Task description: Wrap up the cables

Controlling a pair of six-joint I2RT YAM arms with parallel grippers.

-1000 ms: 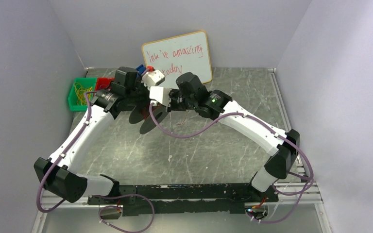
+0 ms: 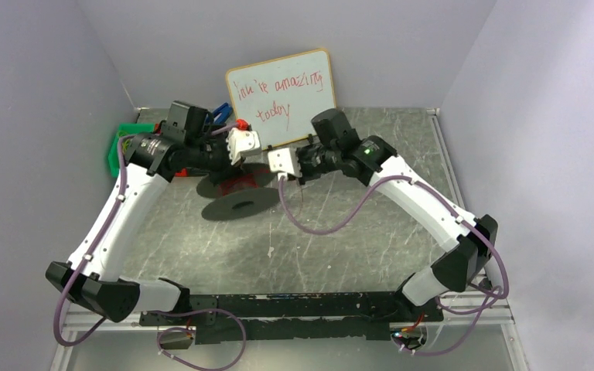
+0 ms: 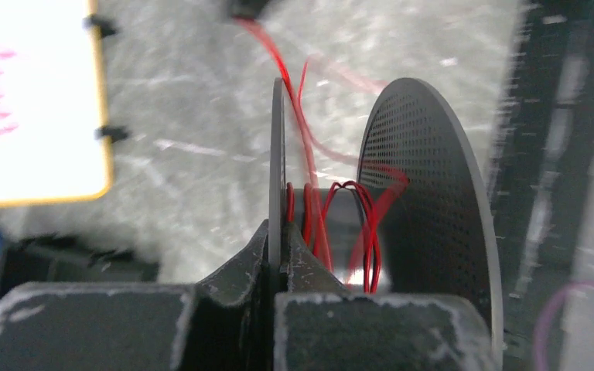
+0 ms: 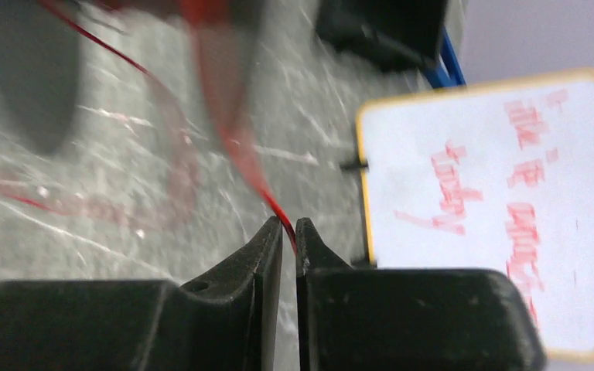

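Observation:
A dark spool with two perforated discs [image 2: 240, 204] hangs under my left arm in the top view. My left gripper is shut on it, with one disc between its fingers; red cable [image 3: 367, 232] is wound round the core. A red strand runs from the spool to my right gripper, which is shut on it and stands to the right of the spool. In the right wrist view the spool and upper strand are blurred.
A whiteboard [image 2: 282, 93] with red writing stands at the back. A green bin [image 2: 116, 158] and blue object [image 2: 220, 114] are at the back left. The grey floor at front and right is clear.
My right gripper has moved right and slightly toward the front, away from the spool. The left arm has shifted slightly left, and more of the spool's discs shows from above.

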